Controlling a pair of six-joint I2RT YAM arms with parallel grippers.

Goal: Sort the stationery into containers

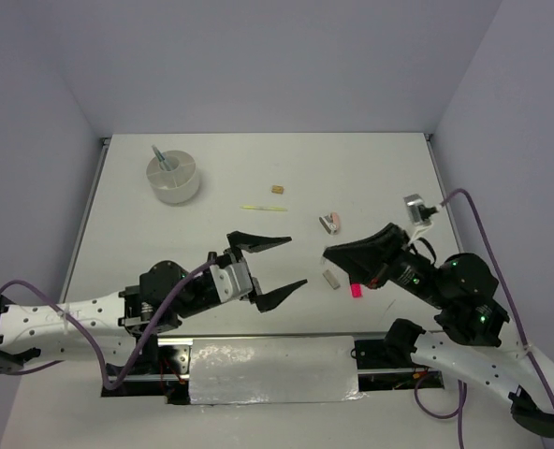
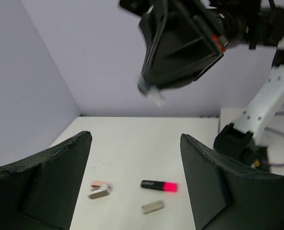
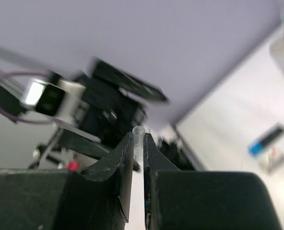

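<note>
My left gripper (image 1: pixel 275 268) is open at the table's front middle, facing my right gripper (image 1: pixel 329 253), which is shut on a small pale cylinder (image 3: pixel 138 143), seen between its fingertips in the right wrist view. On the white table lie a yellow pencil-like stick (image 1: pixel 264 208), a tan block (image 1: pixel 277 189), a pink-and-silver item (image 1: pixel 330 222), a grey block (image 1: pixel 331 280) and a black-and-pink marker (image 1: pixel 356 290). A clear container (image 1: pixel 172 187) with a pale blue item in it stands at the back left. A blue-capped dark item (image 3: pixel 266 139) shows blurred in the right wrist view.
Walls (image 1: pixel 277 65) enclose the table's back and sides. The back middle and back right of the table (image 1: pixel 380 168) are largely clear. A thin grey item (image 1: pixel 389 306) lies at the front right. Purple cables run along both arms.
</note>
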